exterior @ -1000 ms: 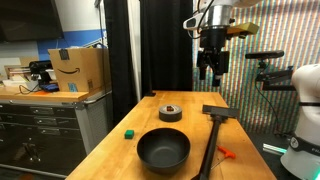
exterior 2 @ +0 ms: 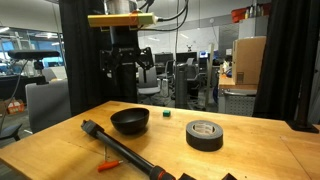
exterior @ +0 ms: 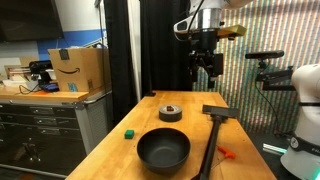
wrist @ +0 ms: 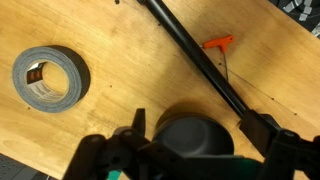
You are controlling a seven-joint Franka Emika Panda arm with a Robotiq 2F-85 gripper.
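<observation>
High above the wooden table (exterior: 115, 158), my gripper (exterior: 203, 78) stands open, with nothing visible between its fingers. A black bowl (exterior: 163, 149) rests on the table; in the wrist view the bowl (wrist: 193, 137) appears partly behind the gripper's base. Farther back is a grey tape roll (exterior: 171, 113), lying flat, with something small and dark inside its ring in that view. A small green block (exterior: 129, 134) sits beyond the bowl. On the bowl's other side lies a red-handled tool (wrist: 218, 43) with a thin shaft, close to a long black bar (wrist: 196, 54).
The black bar (exterior 2: 128, 149) crosses the near table area and ends in a flat black plate (exterior: 215, 111). Cardboard boxes (exterior: 77, 70) stand on a cabinet across the room. Bare tabletop surrounds the tape roll (exterior 2: 205, 137).
In exterior view 1, my gripper has shifted a little to the left, still high above the table. The objects on the table have not moved.
</observation>
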